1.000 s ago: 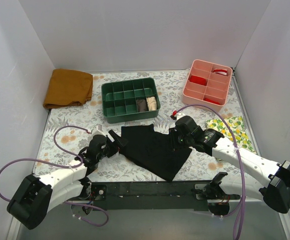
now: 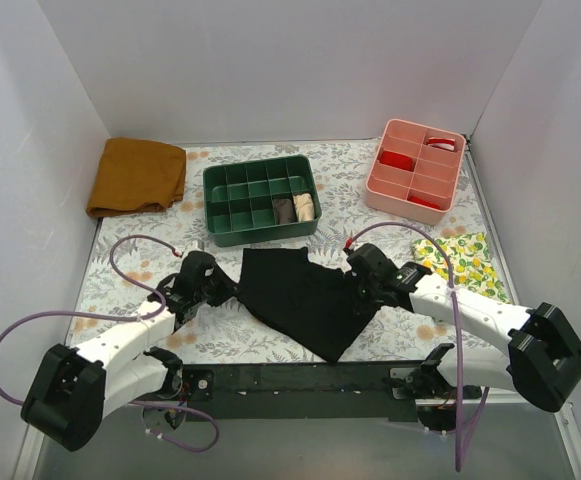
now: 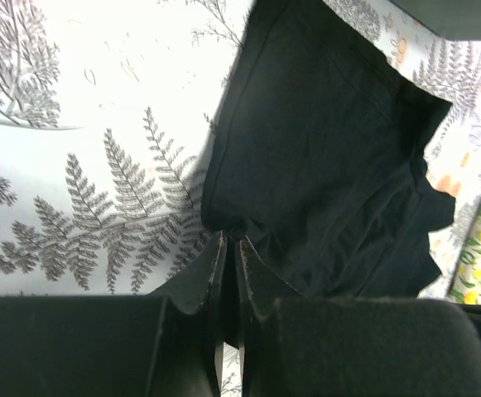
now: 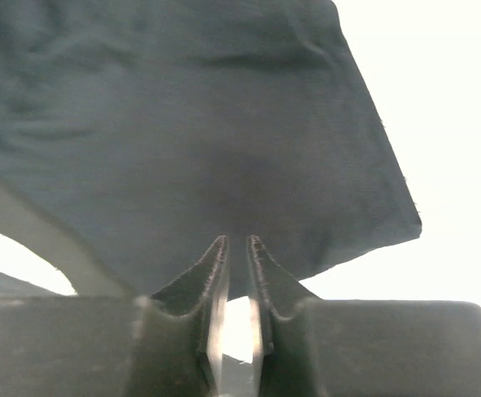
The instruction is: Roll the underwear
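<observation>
Black underwear [image 2: 295, 300] lies spread on the patterned cloth in front of the green box, one corner pointing toward the table's front edge. My left gripper [image 2: 234, 291] is at its left edge. In the left wrist view, the left gripper is shut on a pinch of the black underwear [image 3: 323, 149]. Over the right part of the fabric stands my right gripper [image 2: 358, 304]. Its fingertips are slightly apart in the right wrist view, the right gripper lying above the underwear [image 4: 223, 141] near its edge, with nothing visibly gripped.
A green divided box [image 2: 240, 238] holding small rolled cloths [image 2: 303, 207] stands behind the underwear. The pink divided box [image 2: 383, 190] is at back right, a brown folded cloth [image 2: 138, 175] at back left. A lemon-patterned cloth [image 2: 462, 262] lies on the right.
The left gripper, open earlier, has shut on the underwear's left edge. My right gripper has shifted slightly forward and lower over the fabric, whose lower corner moved a little left.
</observation>
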